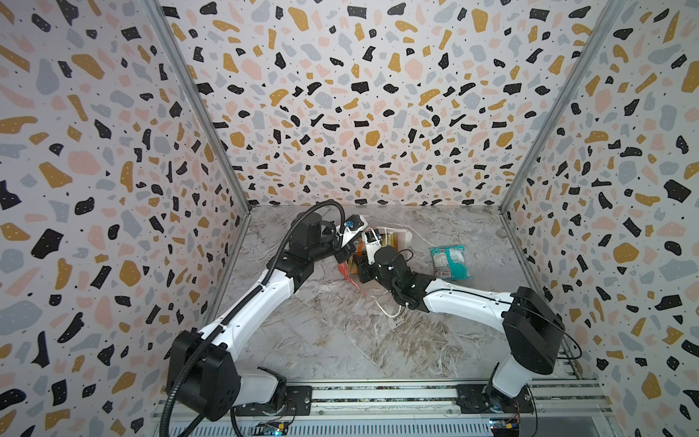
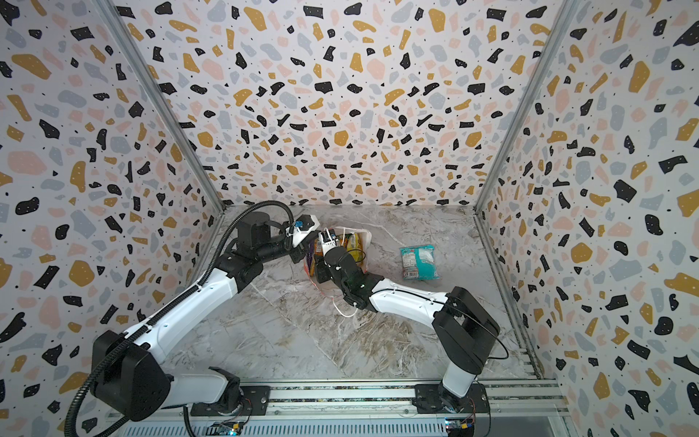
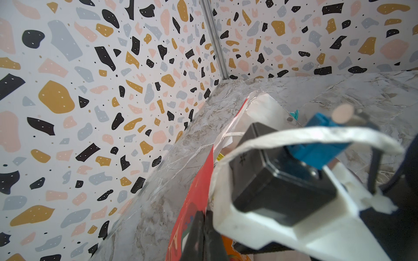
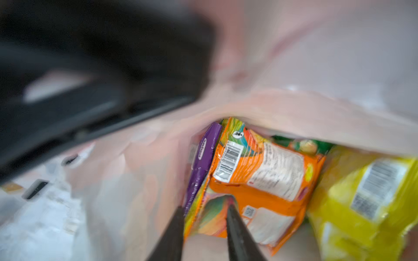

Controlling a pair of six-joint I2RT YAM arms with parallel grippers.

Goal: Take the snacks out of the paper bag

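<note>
The paper bag (image 1: 404,240) stands open mid-table. My left gripper is shut at its red-and-white rim in the left wrist view; whether paper is between the fingers is unclear. My right gripper is part open inside the bag, its fingertips just short of an orange snack packet (image 4: 274,169). A purple packet (image 4: 204,156) lies left of it, a yellow packet (image 4: 365,195) right, and a green one (image 4: 322,145) behind. None shows between the fingers.
A teal-and-white packet (image 1: 449,262) lies on the table right of the bag. The marble table (image 1: 305,327) is clear in front and at left. Patterned walls enclose the sides and back.
</note>
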